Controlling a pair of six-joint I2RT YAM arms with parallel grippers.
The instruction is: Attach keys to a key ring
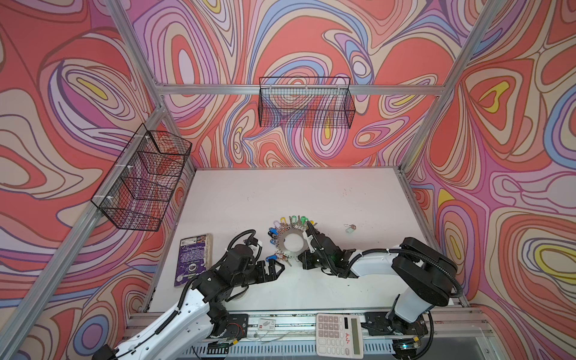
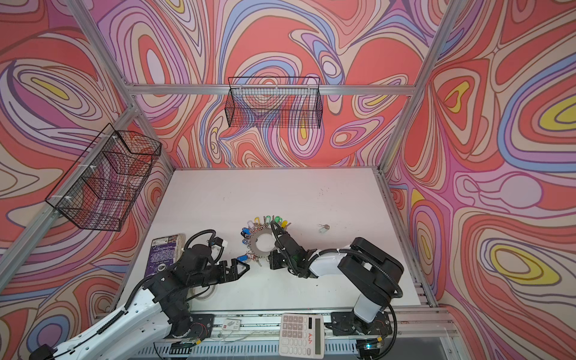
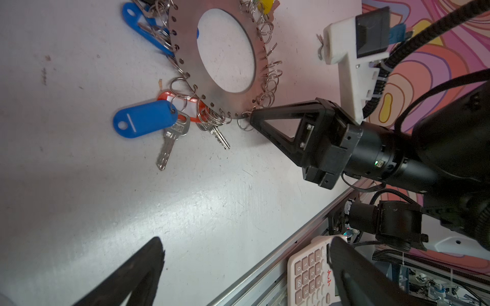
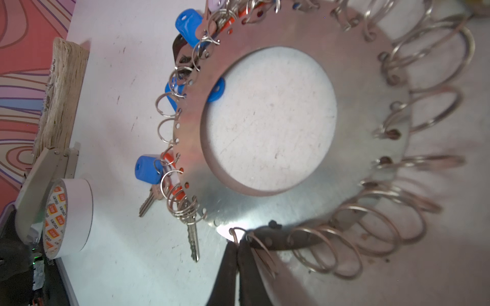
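The round metal key ring plate (image 4: 370,102) lies mid-table, with small wire rings through the holes of its rim. Keys and coloured tags hang on part of it, among them a blue tag (image 3: 145,118) and a key (image 3: 173,138) at the near-left edge. My right gripper is shut at the plate's near rim, its tips on one small wire ring (image 4: 264,254) that carries no visible key. My left gripper stands open over bare table, nearer the front and left of the plate. A separate key with a pale green tag (image 1: 350,228) rests to the right.
A roll of tape (image 4: 76,216) and a stapler-like tool (image 4: 40,191) stand at the left, near a book (image 1: 193,259). A calculator (image 1: 339,334) sits beyond the front edge. The back of the table is bare.
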